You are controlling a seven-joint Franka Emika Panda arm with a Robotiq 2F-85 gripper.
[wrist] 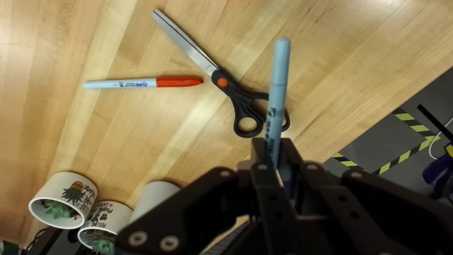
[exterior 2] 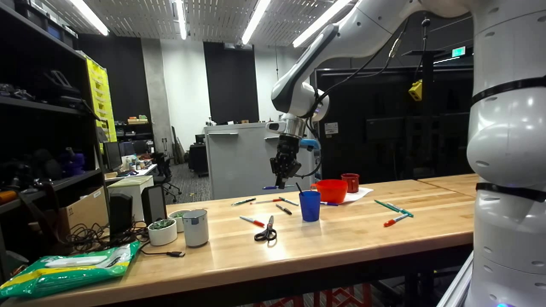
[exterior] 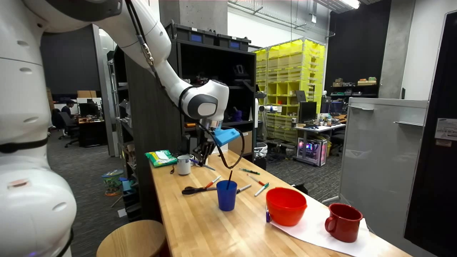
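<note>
A marker with a pale grey body (wrist: 278, 85) and a dark blue cap (exterior 2: 269, 187) is held by my gripper, shut on it near the cap end. In exterior view 2 the gripper (exterior 2: 280, 182) hangs above the far part of the table, the marker lying roughly level across its tips. Exterior view 1 shows the gripper (exterior: 201, 162) by the grey-white mug (exterior: 184, 165). Below the held marker, in the wrist view, lie black-handled scissors (wrist: 229, 87) and a red-capped marker (wrist: 144, 82).
A blue cup (exterior: 226, 197) holding a dark stick stands mid-table. Beyond it are a red bowl (exterior: 285, 207) and a red mug (exterior: 343, 223) on white paper. Several loose markers lie scattered. Small plant pots (exterior 2: 162, 233) and a green packet (exterior 2: 71, 268) occupy the shelf end.
</note>
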